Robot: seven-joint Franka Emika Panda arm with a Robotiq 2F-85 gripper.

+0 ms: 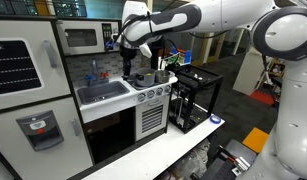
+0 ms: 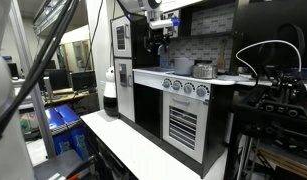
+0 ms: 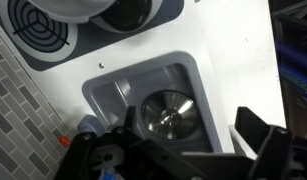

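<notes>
My gripper is open over the toy kitchen's sink, with no object held between its fingers. In the wrist view the grey sink basin lies below it, and a round shiny metal piece rests inside. A silver pot stands on the stove, beside a darker, larger pot. From the other side, the gripper hangs above the counter, well clear of the silver pot.
The tiled backsplash rises behind the sink, with a faucet close to it. Above is a microwave. A black rack stands right of the stove. The white tabletop in front is largely clear.
</notes>
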